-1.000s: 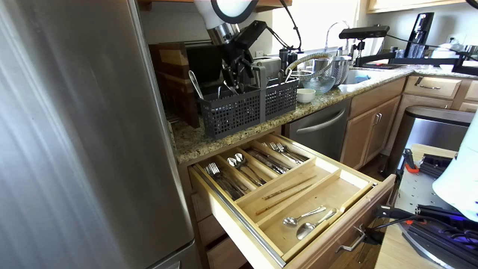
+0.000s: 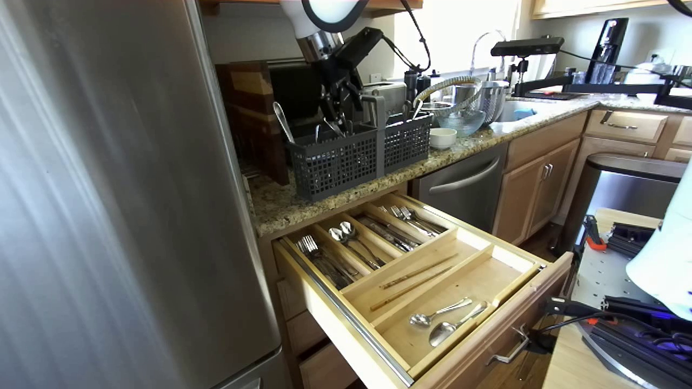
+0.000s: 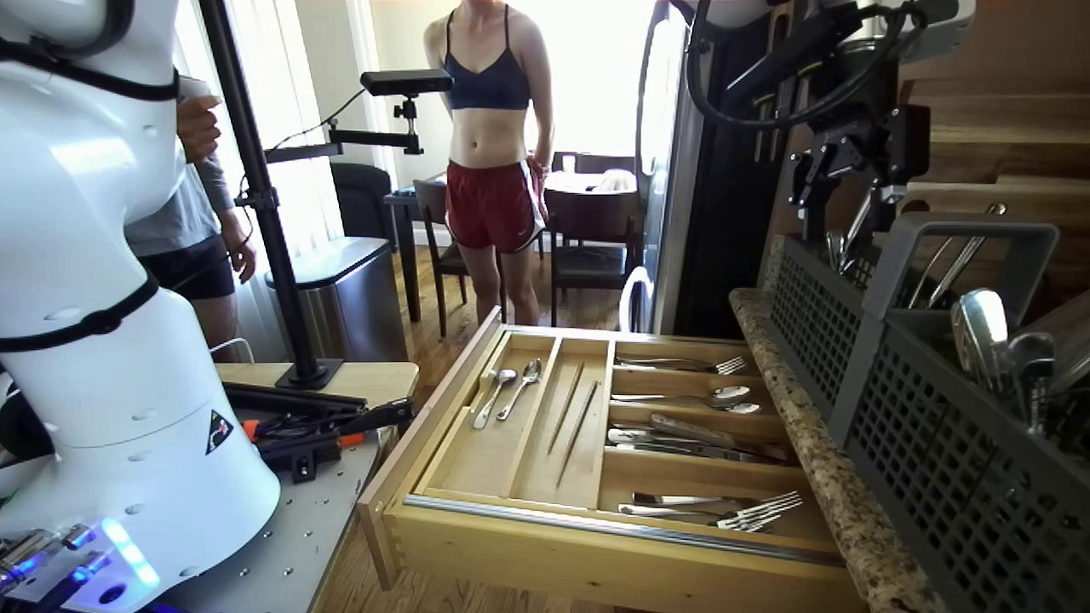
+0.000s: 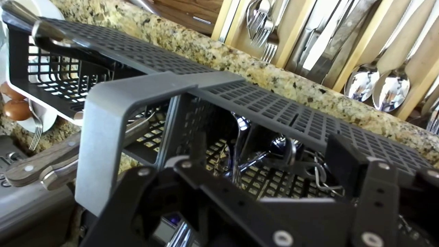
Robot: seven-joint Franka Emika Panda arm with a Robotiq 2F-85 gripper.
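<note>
My gripper stands open over one half of the grey cutlery basket [image 2: 334,165], its fingers pointing down near the basket's top. Between and beneath the fingers, several metal utensils [image 4: 237,144] lie in the dark inside of the basket; nothing is gripped. In exterior view 2 the gripper [image 3: 850,204] is just above the basket's far half, with utensil ends close by. Below the counter, the open wooden drawer [image 2: 389,275] holds forks [image 2: 310,246], spoons [image 3: 731,394], knives [image 3: 674,436] and two chopsticks [image 3: 578,429] in separate compartments. Two spoons [image 2: 443,332] lie in its front compartment.
The basket's raised handle [image 4: 98,136] stands beside the gripper. Wooden boards [image 2: 253,110] lean behind the basket, and the fridge [image 2: 130,194] is at the left. A white bowl [image 2: 443,137] and a glass bowl [image 2: 464,122] are on the right. The front compartment has bare space.
My gripper has shifted slightly to the left above the basket in exterior view 1. The drawer and its cutlery look the same.
</note>
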